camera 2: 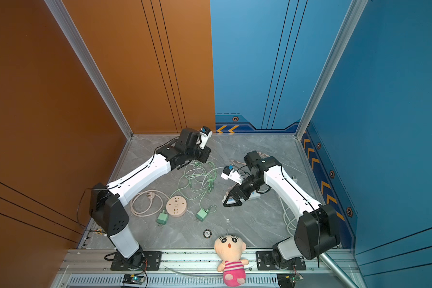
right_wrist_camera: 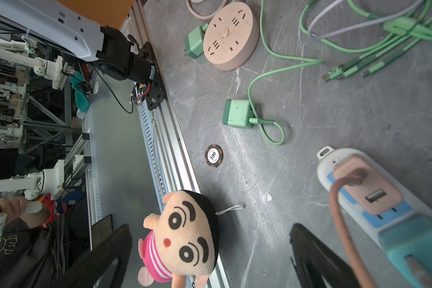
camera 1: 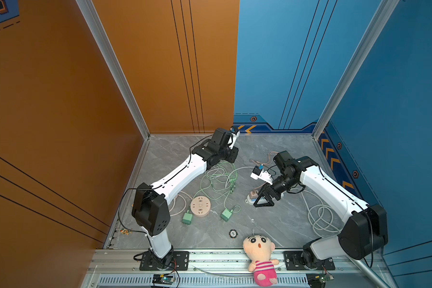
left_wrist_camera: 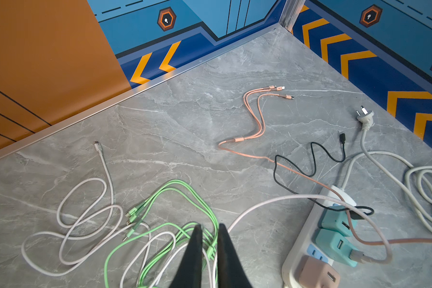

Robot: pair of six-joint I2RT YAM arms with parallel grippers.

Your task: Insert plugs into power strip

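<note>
In the left wrist view a white power strip (left_wrist_camera: pixel 292 268) lies at lower right. It bears two teal adapters (left_wrist_camera: pixel 337 243) and a pink adapter (left_wrist_camera: pixel 319 274); cables hang from the strip's plugs. Two green plugs, one corded (right_wrist_camera: pixel 238 113) and one (right_wrist_camera: pixel 194 42) beside the round pink power strip (right_wrist_camera: pixel 229 37), lie loose on the table in the right wrist view. My left gripper is part open over the green and white cables, a white cable showing in its gap. My right gripper is wide open and empty, above the table by the white strip.
A plush doll (right_wrist_camera: pixel 187 232) sits at the front edge, with a poker chip (right_wrist_camera: pixel 213 155) nearby. Tangled green cables (camera 1: pixel 220 180) cover the middle. Coiled white cable (camera 1: pixel 323 218) lies at right. The back of the table is mostly clear.
</note>
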